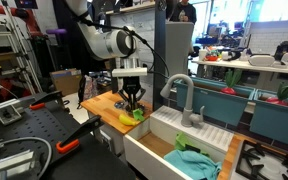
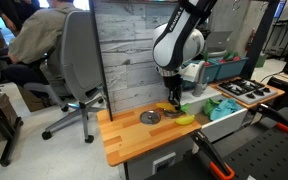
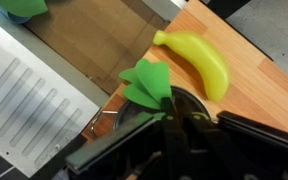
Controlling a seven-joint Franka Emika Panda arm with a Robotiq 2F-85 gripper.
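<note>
A small green piece [image 3: 149, 82], perhaps cloth, shows at the fingertips of my gripper in the wrist view. The gripper looks shut on it, though the dark fingers hide where they meet. Beneath lies a round metal bowl or pot [image 3: 192, 103], partly covered by the gripper and the green piece. A yellow banana [image 3: 206, 62] rests on the wooden counter just beside the bowl. From exterior view 1, my gripper [image 1: 135, 108] is low over the counter, with the green piece [image 1: 138, 114] at its tip.
The white-walled basin [image 1: 156, 153] beside the wooden counter holds a teal cloth [image 1: 191, 164]. A grey faucet [image 1: 187, 95] rises behind it. To the right stands a stove [image 1: 269, 160]. A round metal item [image 2: 150, 117] lies left of the gripper in exterior view 2.
</note>
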